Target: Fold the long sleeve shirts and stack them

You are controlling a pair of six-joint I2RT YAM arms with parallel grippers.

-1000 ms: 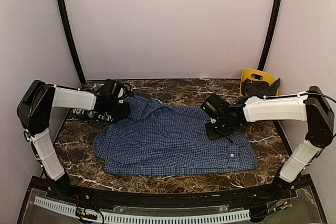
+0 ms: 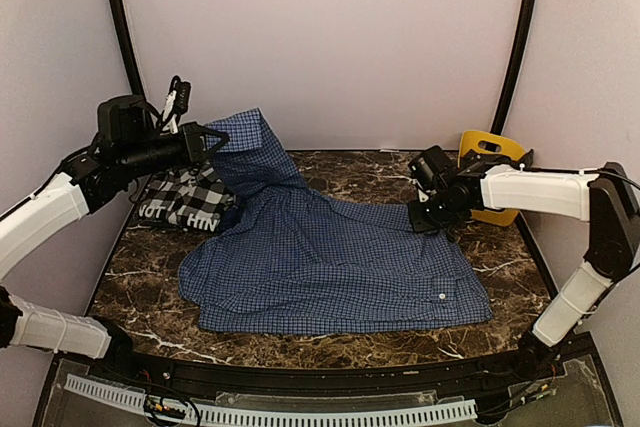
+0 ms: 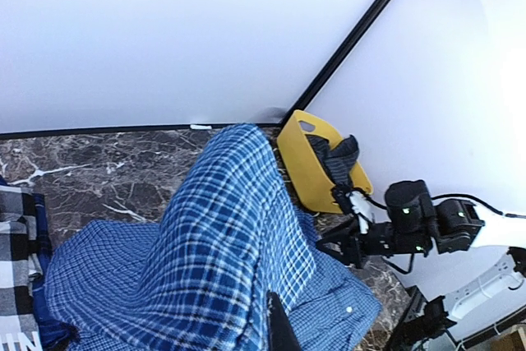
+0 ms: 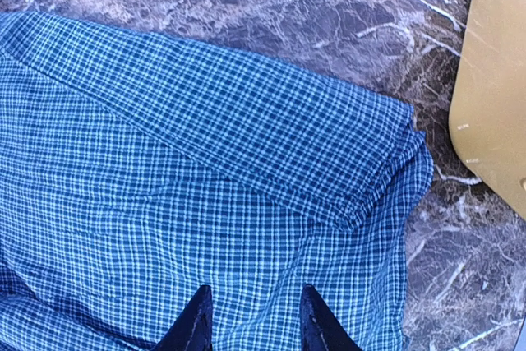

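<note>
A blue checked shirt [image 2: 320, 267] lies spread across the table, its left part pulled up high by my left gripper [image 2: 208, 142], which is shut on that cloth. In the left wrist view the lifted fabric [image 3: 205, 244] fills the lower middle. My right gripper [image 2: 425, 217] is low over the shirt's upper right corner; in the right wrist view its two fingertips [image 4: 197, 318] stand apart above the cloth, with nothing seen between them, near a folded-over strip [image 4: 288, 121].
A black-and-white checked folded garment [image 2: 185, 197] with lettering lies at the back left. A yellow basket [image 2: 485, 142] holding dark cloth stands at the back right. Bare marble tabletop [image 2: 320, 167] runs along the back and front.
My left gripper has risen and moved left, lifting the shirt's left part high. My right gripper has moved a little up and right toward the shirt's far corner.
</note>
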